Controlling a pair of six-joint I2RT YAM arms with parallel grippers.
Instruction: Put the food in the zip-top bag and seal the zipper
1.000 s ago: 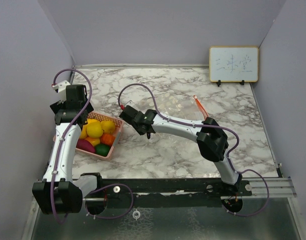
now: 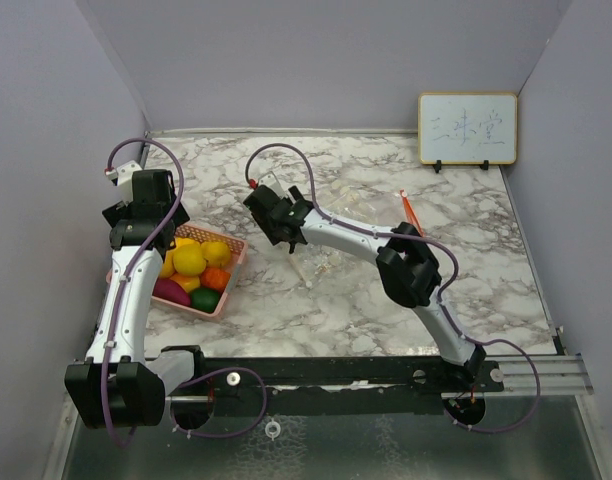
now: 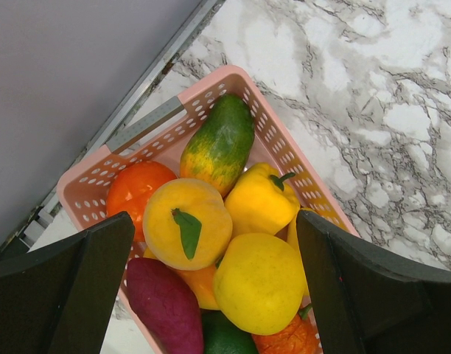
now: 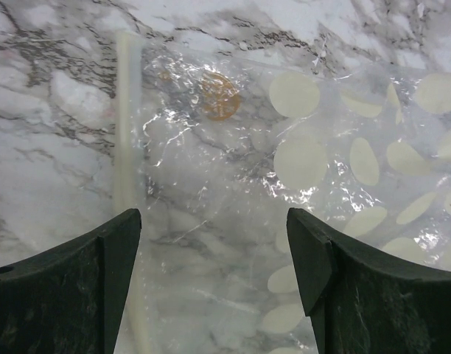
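Flat on the table lies the clear zip top bag (image 4: 203, 169), printed with pale dots; a whitish strip (image 4: 127, 147) runs along one edge, and an orange strip (image 2: 410, 212) shows at its right end from above. Over the bag's left part, my right gripper is open and empty. The pink basket (image 3: 325, 195) holds the food, including a peach (image 3: 189, 223), a green-yellow papaya (image 3: 222, 144), a yellow pepper (image 3: 262, 200), a purple vegetable (image 3: 164, 304) and a yellow fruit (image 3: 259, 284). My left gripper stands open above it, holding nothing.
A small whiteboard (image 2: 467, 128) stands at the back right. Grey walls close in the left, back and right sides. The marble table (image 2: 466, 290) is clear at the front and right.
My right gripper has shifted slightly right and toward the back, and a pale strip now shows below it. The orange strip sits a little farther right than one second ago. The left arm is still.
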